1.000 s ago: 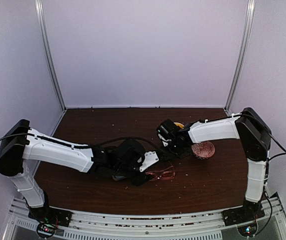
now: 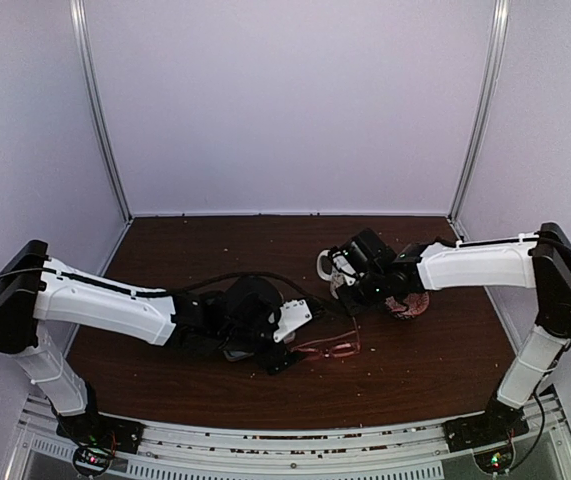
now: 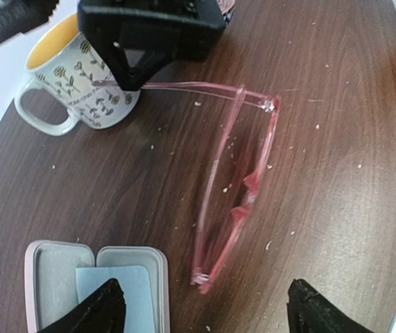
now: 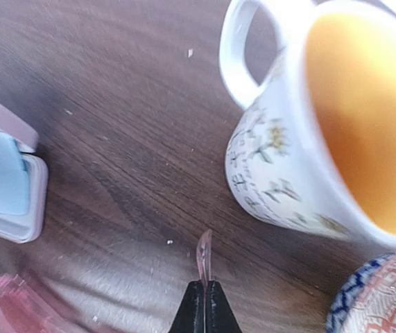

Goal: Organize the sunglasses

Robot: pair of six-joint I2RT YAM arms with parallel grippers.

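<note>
Pink clear-framed glasses (image 3: 250, 184) are held up just above the table, one temple (image 3: 208, 187) folded along the frame and the other (image 3: 191, 86) stretched out to my right gripper. That gripper is shut on the outstretched temple, whose tip (image 4: 204, 250) pokes out past its fingers. My left gripper stands open over the near end of the glasses, its fingers apart with nothing gripped. An open grey case (image 3: 157, 260) with a light blue cloth (image 3: 125, 284) in it sits at lower left in the left wrist view.
A white flowered mug (image 4: 274, 163) with a yellow inside stands close beside my right gripper. Just past it is a patterned red-and-blue bowl (image 4: 385, 298). The table's front right (image 2: 435, 375) is bare.
My right arm has shifted to the right, drawing the temple outward, and the glasses have moved slightly right. The left arm has shifted only a little.
</note>
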